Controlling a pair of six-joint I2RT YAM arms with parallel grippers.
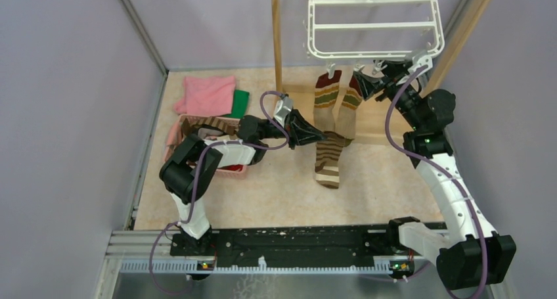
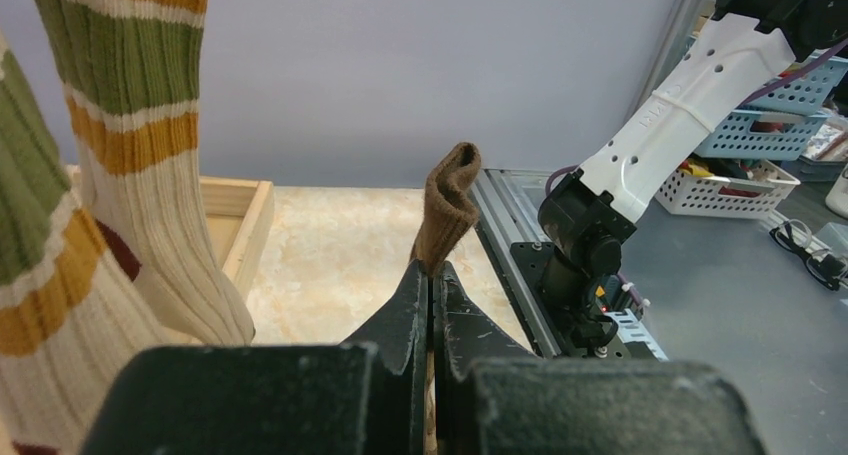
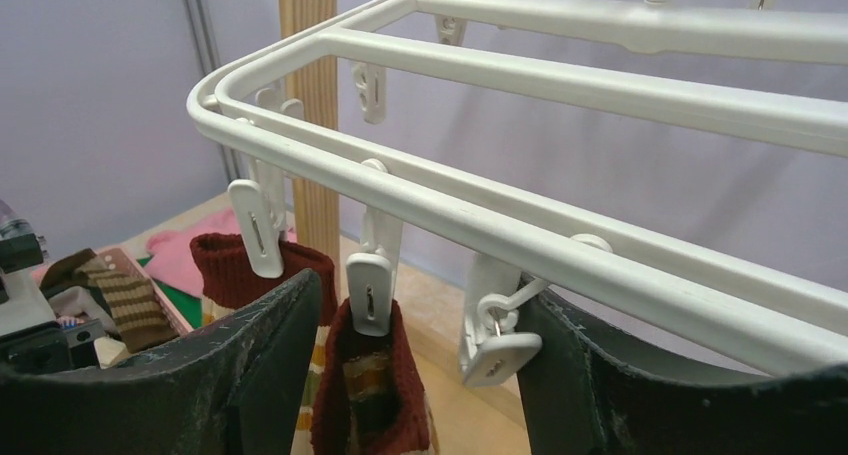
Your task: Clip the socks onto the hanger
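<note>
Two striped socks with maroon tops hang from clips of the white hanger. A brown striped sock hangs below my left gripper, which is shut on it; its folded top sticks up above the fingertips. My right gripper is up at the hanger's front rail, part open, its fingers either side of a clip; whether they touch it I cannot tell.
A pink basket of socks sits at the left, with pink and green cloths behind. A wooden post stands behind my left gripper. The front middle of the table is clear.
</note>
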